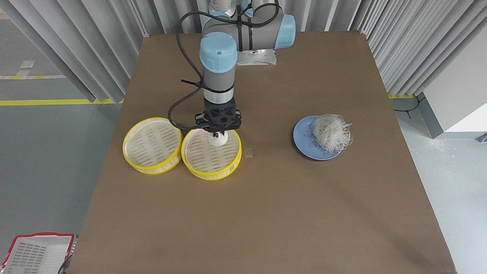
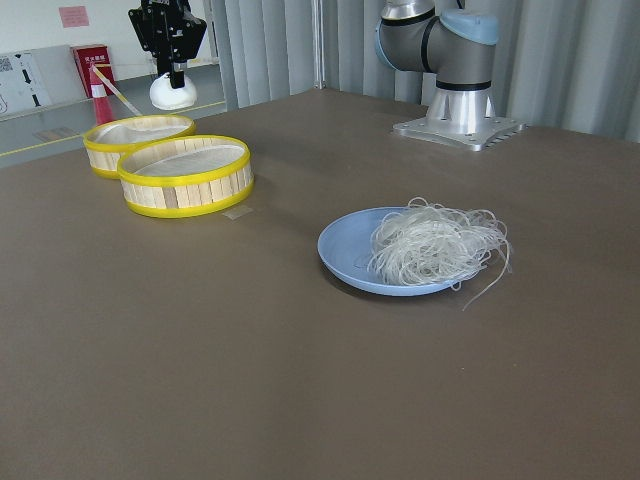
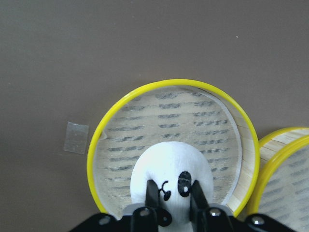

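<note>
My gripper is shut on a round white plush ball (image 3: 161,164) with a black printed face, held above the nearer of two yellow-rimmed bamboo steamer baskets (image 3: 91,159). The front view shows this basket (image 1: 210,171) at centre, with the ball (image 1: 218,140) over it, and the other basket (image 1: 151,169) touching its left. In the left view the ball (image 2: 173,93) hangs just above the baskets. A blue plate (image 1: 306,141) on the right carries a heap of white stringy strands (image 1: 332,132).
The brown table (image 1: 274,214) is clear in front and between basket and plate. A clear tape square (image 1: 248,152) lies beside the baskets. The robot base (image 2: 460,125) stands at the back. A white crate (image 1: 18,255) sits on the floor at lower left.
</note>
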